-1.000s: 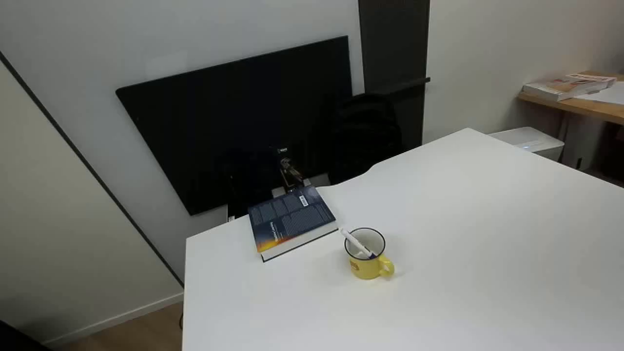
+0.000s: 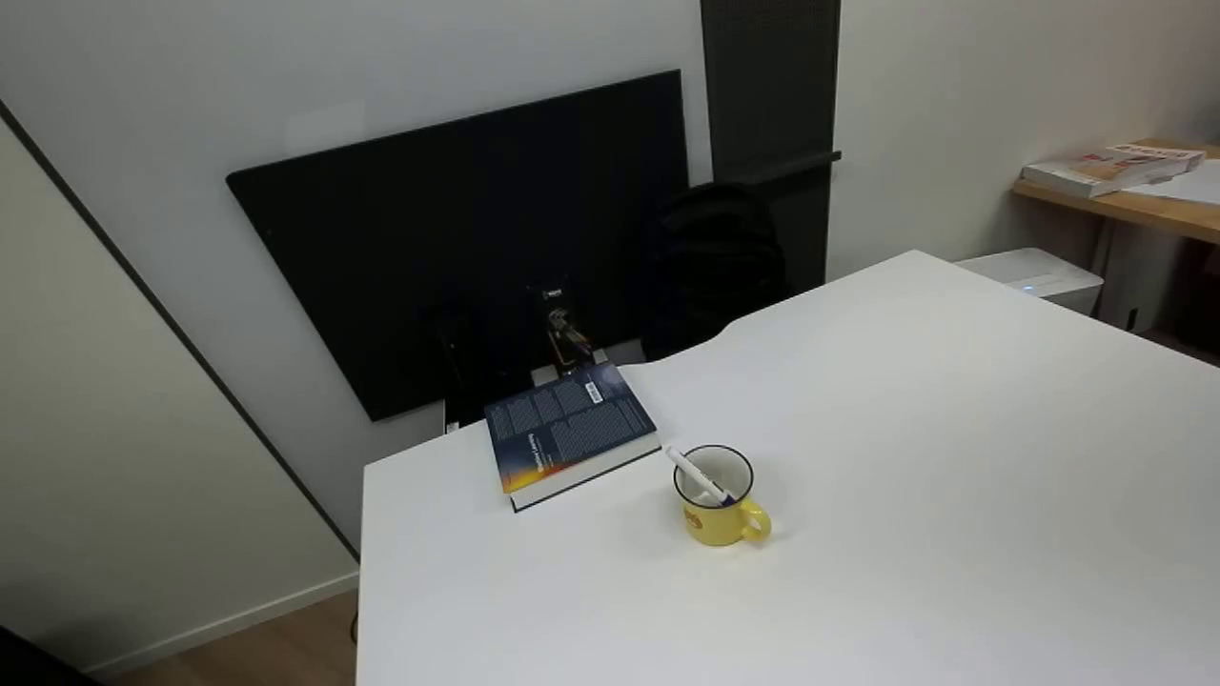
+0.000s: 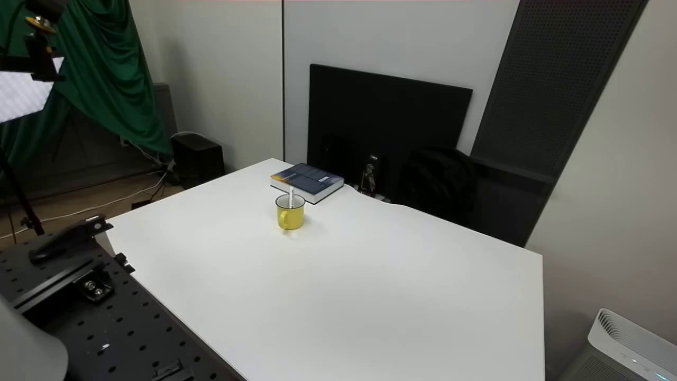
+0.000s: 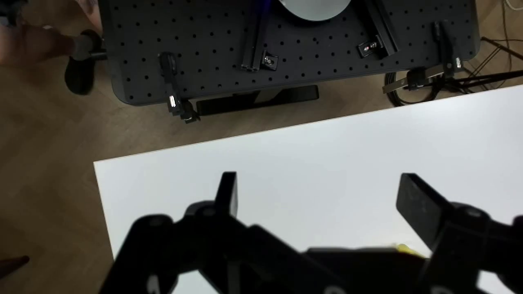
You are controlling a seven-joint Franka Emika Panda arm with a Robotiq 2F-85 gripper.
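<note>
A yellow mug (image 2: pixel 714 526) with a dark rim stands upright on the white table, its handle toward the lower right in exterior view 1. Inside it leans a white marker (image 2: pixel 698 474), one end sticking out over the rim. Behind the mug a dark blue book (image 2: pixel 572 429) lies flat near the table's back edge. My gripper is open in the wrist view, high over the table, only bare white surface showing between its fingers. Just a sliver of the yellow mug (image 4: pixel 405 250) shows past the gripper's body there. Neither exterior view includes the gripper.
Most of the white table (image 3: pixel 355 286) is bare, especially the right and front. A black perforated mounting plate (image 4: pixel 304 54) borders it on the robot's side. Against the wall behind stand a black panel (image 3: pixel 381 114) and a dark backpack (image 3: pixel 438 181), off the table.
</note>
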